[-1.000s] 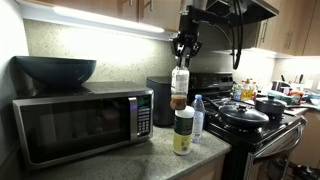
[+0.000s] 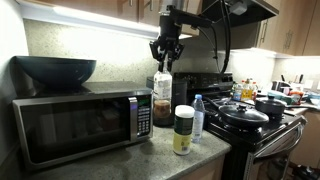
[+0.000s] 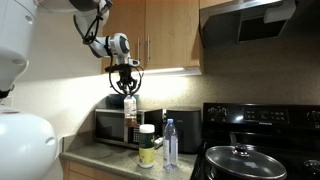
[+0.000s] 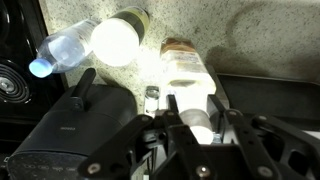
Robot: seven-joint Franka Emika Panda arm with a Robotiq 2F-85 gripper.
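Note:
A bottle with a whitish upper part and brown contents [image 2: 162, 98] hangs upright below my gripper [image 2: 161, 64], beside the microwave's right end. My gripper is shut on its top. In exterior view 2 the bottle [image 3: 130, 108] appears in front of the microwave, with the gripper [image 3: 126, 88] directly above. Looking down in the wrist view, the fingers [image 4: 173, 104] flank the bottle's top, and its pale body [image 4: 184, 68] extends beyond them. Its base is held above the counter.
A white-lidded canister [image 2: 183, 130] and a clear water bottle [image 2: 197, 118] stand on the counter [image 2: 150, 160] to the right. The microwave [image 2: 80, 127] carries a dark bowl [image 2: 57, 70]. A black appliance [image 2: 179, 92] stands behind; a lidded pan [image 2: 243, 115] sits on the stove.
My gripper has carried the bottle left and lower, from above the canister to beside the microwave. The canister and water bottle have stayed put.

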